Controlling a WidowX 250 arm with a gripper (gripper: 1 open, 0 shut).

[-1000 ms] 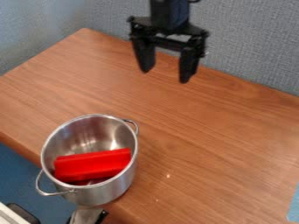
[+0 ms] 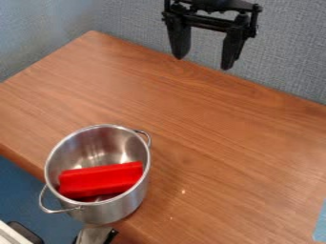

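Note:
A steel pot (image 2: pixel 137 198) with two loop handles stands at the lower left of the wooden table, holding a red oblong object (image 2: pixel 102 179) lying across its inside. High at the top of the camera view, over the back of the table, my black gripper (image 2: pixel 205 54) hangs open with nothing between its two fingers, well away from the pot.
The wooden table (image 2: pixel 230 143) is clear across its middle and right. A grey fabric wall (image 2: pixel 299 48) runs behind it. A metal and white item is partly visible at the bottom left edge, beside the pot.
My gripper has moved up and to the right over the last second. The pot and red object have not moved.

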